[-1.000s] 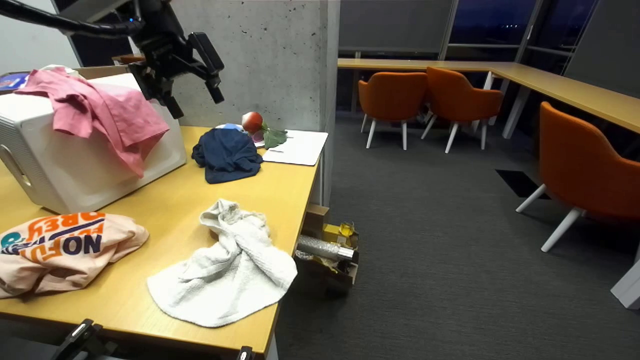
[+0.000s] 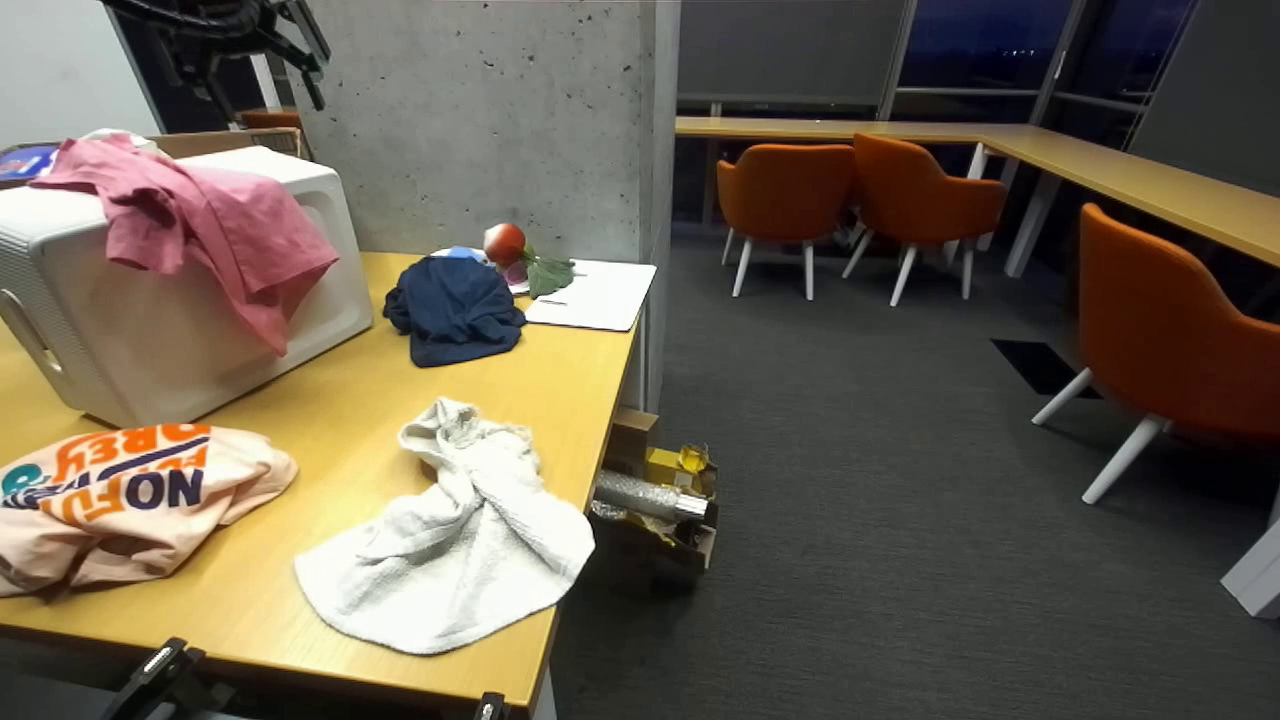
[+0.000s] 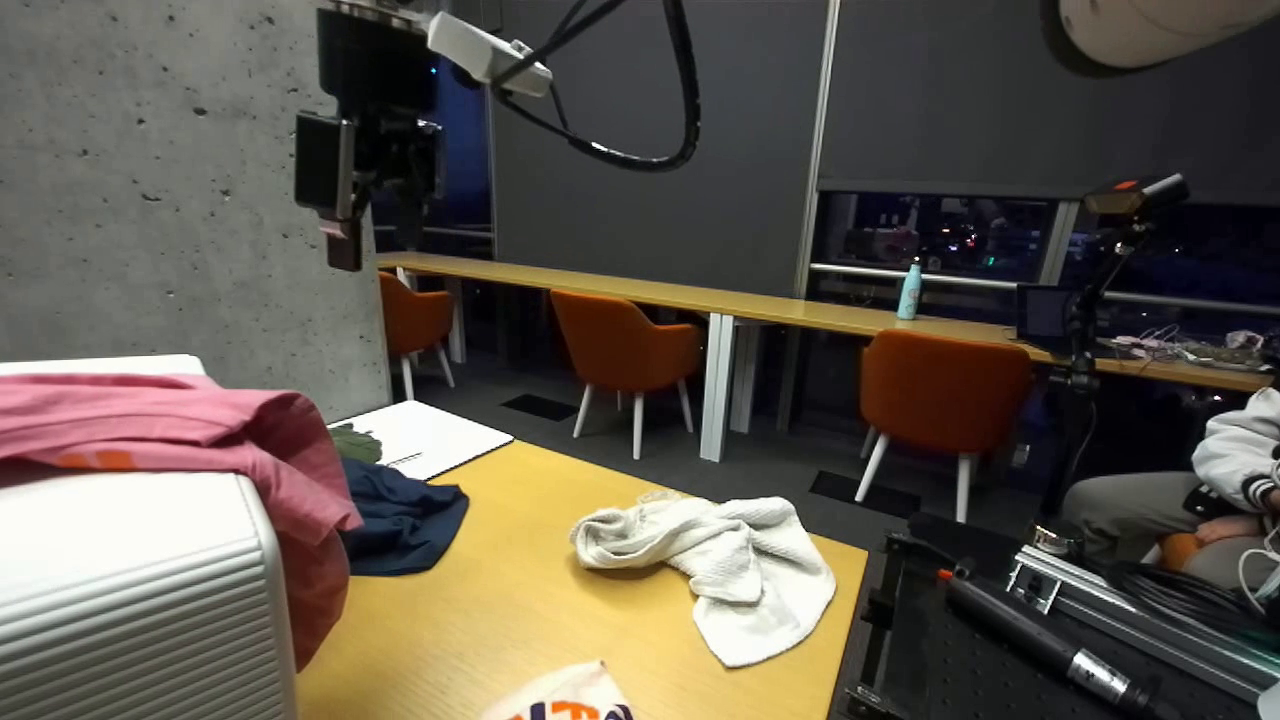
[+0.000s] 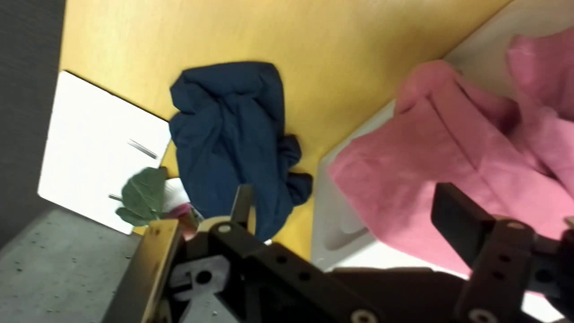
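My gripper [image 2: 274, 106] hangs in the air over the white box, its fingers wide apart and nothing between them. A pink cloth [image 2: 228, 228] drapes over the top and side of that white box [image 2: 246, 324]. Seen in the wrist view, the pink cloth [image 4: 430, 156] lies below the right finger, and a dark blue cloth [image 4: 236, 134] lies crumpled on the table below the left finger. Closer to the front edge, a white towel [image 2: 462, 540] is spread in a loose heap. A peach cloth with printed letters [image 2: 144, 492] sits at the front left.
By the concrete pillar [image 2: 480, 132] lie a white board [image 2: 600, 294], a red and white round object [image 2: 505, 244] and a green leaf [image 2: 549, 277]. Bare table [image 3: 516, 528] shows between the dark blue cloth and the towel.
My gripper has moved up and to the left in exterior view 1, away from above the dark blue cloth. The cloths and the box have not moved.
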